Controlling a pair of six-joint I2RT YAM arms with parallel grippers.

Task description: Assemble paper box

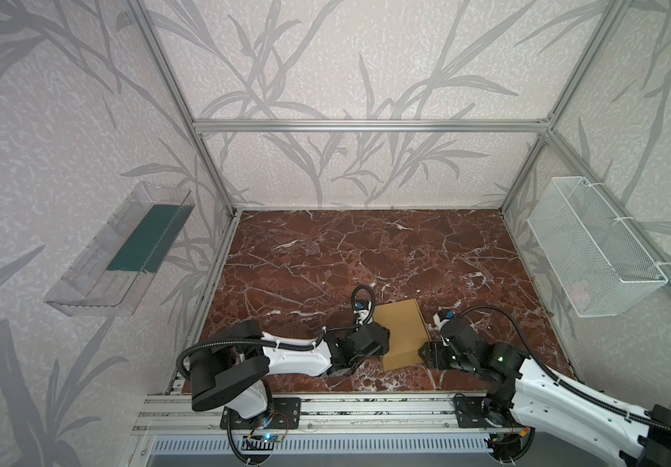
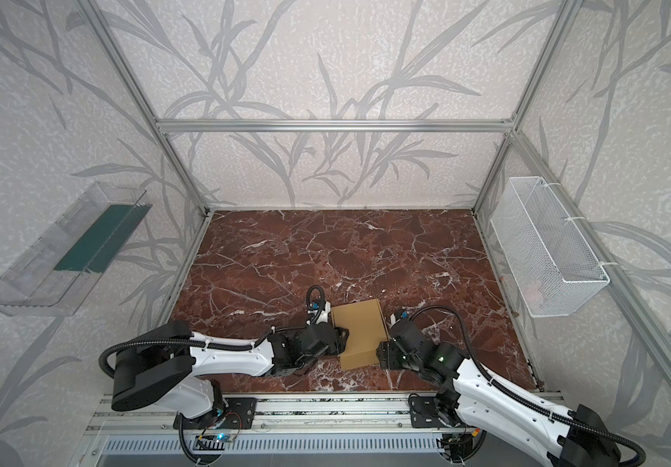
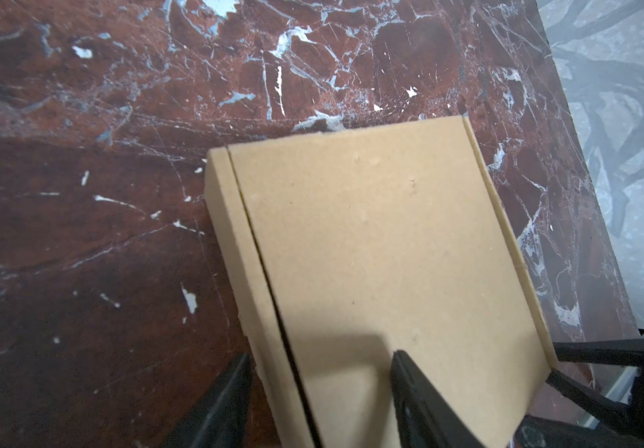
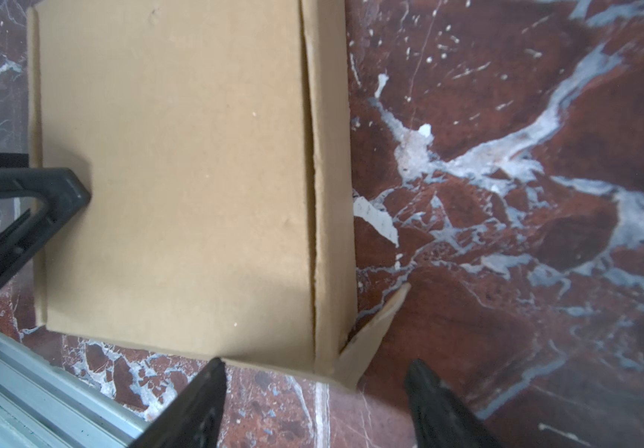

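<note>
A tan cardboard box (image 1: 402, 330) lies at the front middle of the table, its broad top panel folded over and a thin gap along each side wall. Across its left wall stands my left gripper, open, one finger over the top panel and the other outside. At the box's near right corner my right gripper is open too, with the corner between and just ahead of its fingers. A small flap (image 4: 372, 337) sticks outward from that corner in the right wrist view. In the top views the arms cover parts of the box's sides.
A clear tray with a green bottom (image 1: 148, 237) hangs on the left wall, and a white mesh basket (image 1: 592, 241) on the right. The marble table (image 1: 366, 241) behind the box is bare. A metal rail (image 1: 320, 403) runs along the front edge.
</note>
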